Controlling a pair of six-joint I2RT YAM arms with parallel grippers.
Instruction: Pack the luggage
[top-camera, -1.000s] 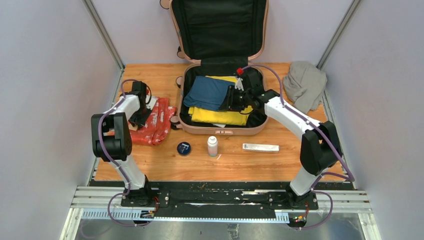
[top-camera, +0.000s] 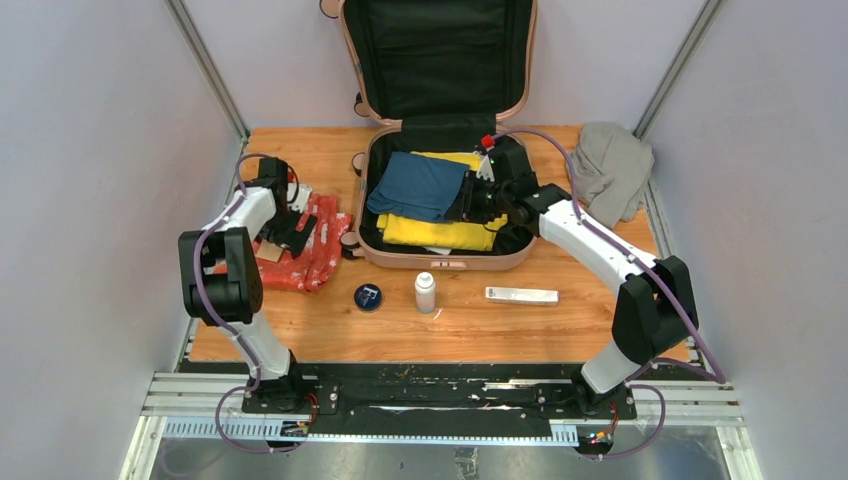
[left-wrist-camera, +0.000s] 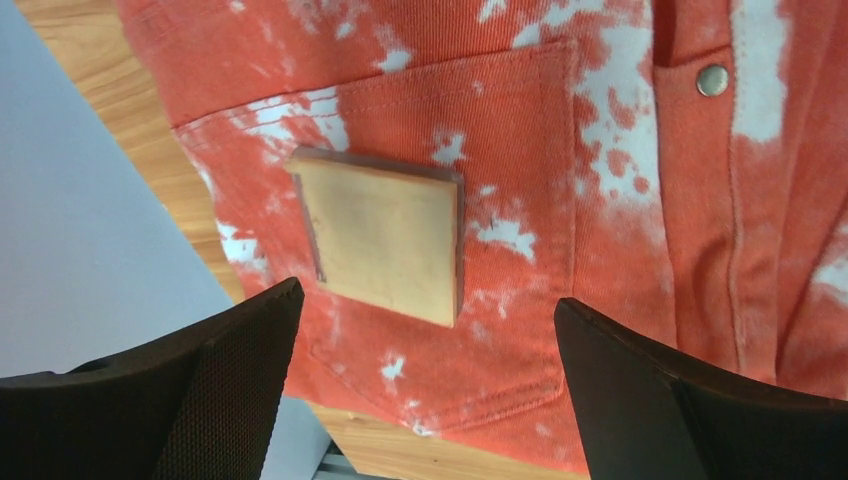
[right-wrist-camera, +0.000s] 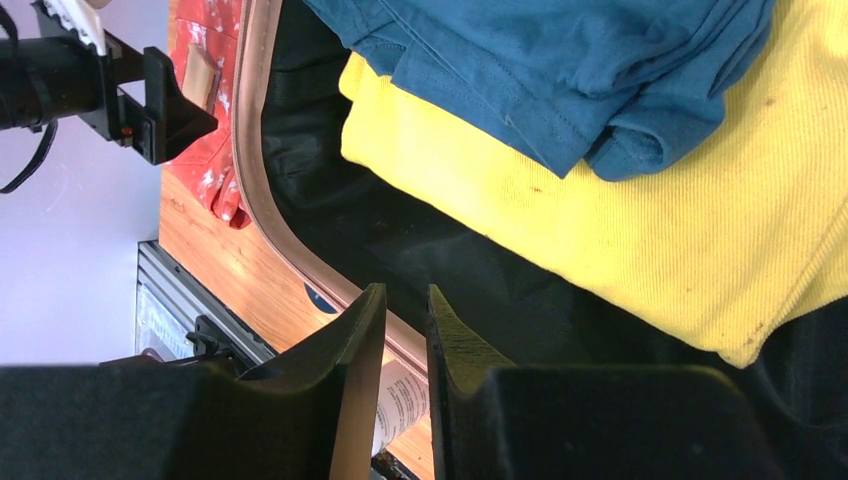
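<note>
The pink suitcase (top-camera: 440, 262) lies open with its dark lid raised. Inside it, a folded blue garment (top-camera: 415, 187) rests on a folded yellow one (top-camera: 440, 233). On the left of the table lies a red, white-splotched garment (top-camera: 325, 255), and a flat tan square (left-wrist-camera: 385, 240) sits on its pocket. My left gripper is over that garment, wide open, the square in view beyond its fingertips with nothing held. Above the suitcase's right half is my right gripper, its fingers a little apart with nothing visible between them.
In front of the suitcase stand a white bottle (top-camera: 425, 292), a round dark tin (top-camera: 368, 297) and a long white box (top-camera: 522, 296). A grey cloth (top-camera: 610, 170) is heaped at the back right. Bare wood shows along the table's front.
My left gripper is still over the red garment, now with its fingers spread wider. Just before opening, its fingers closed without getting hold of the tan square, which still lies on the pocket. The right gripper has shifted slightly rightward. The clothes and loose items stay put.
</note>
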